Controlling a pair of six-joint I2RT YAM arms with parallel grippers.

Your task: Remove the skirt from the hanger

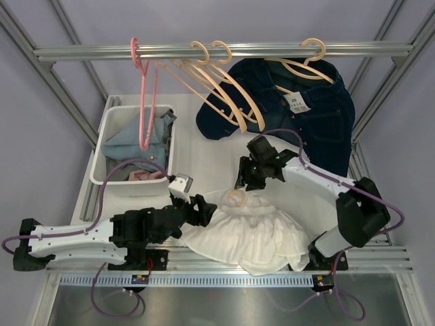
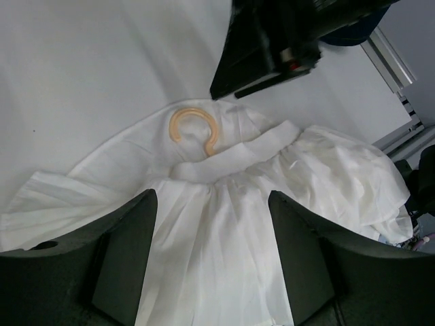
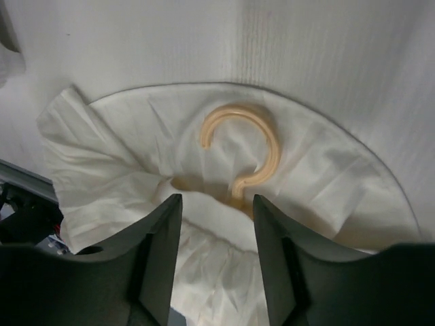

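A white skirt [image 1: 251, 238] lies crumpled on the white board, a beige hanger's hook [image 1: 236, 198] showing on it; the rest of the hanger is largely covered by the cloth. My left gripper stands open at the skirt's left, empty. My right gripper hangs just above the hook and waistband, its fingers apart; whether anything is between them besides the view of cloth below, I see nothing held.
A rail [image 1: 95, 53] carries a pink hanger [image 1: 143, 102], several beige hangers and a dark denim garment [image 1: 319, 122]. A white bin [image 1: 104, 136] with folded clothes stands at the back left.
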